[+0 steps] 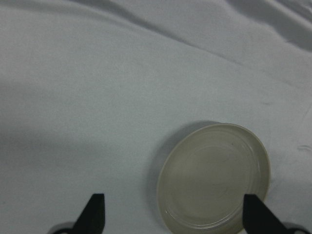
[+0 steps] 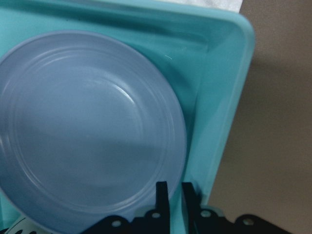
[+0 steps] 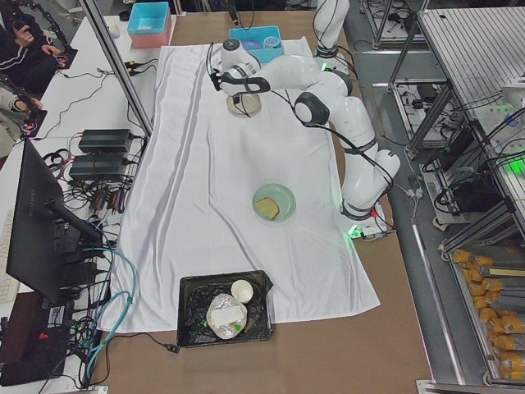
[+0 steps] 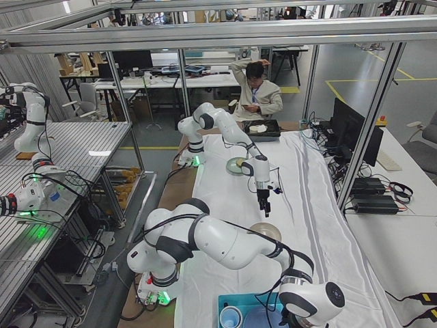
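Note:
A beige plate (image 1: 212, 170) lies on the white cloth, below my raised left gripper, whose fingers are wide apart with nothing between them. In the camera right view that gripper (image 4: 263, 203) hangs above the cloth. My right gripper is over a turquoise bin (image 2: 226, 73) that holds a blue plate (image 2: 87, 122). Its fingers stand close with a narrow gap; whether that counts as shut I cannot tell. A blue cup (image 4: 230, 317) also sits in the bin.
A green plate (image 3: 282, 199) with a yellowish piece (image 3: 267, 208) on it lies mid-cloth. A black tray (image 3: 190, 332) with dishes stands at the near end. Much of the cloth is clear. A monitor (image 3: 33, 213) and cables line the side.

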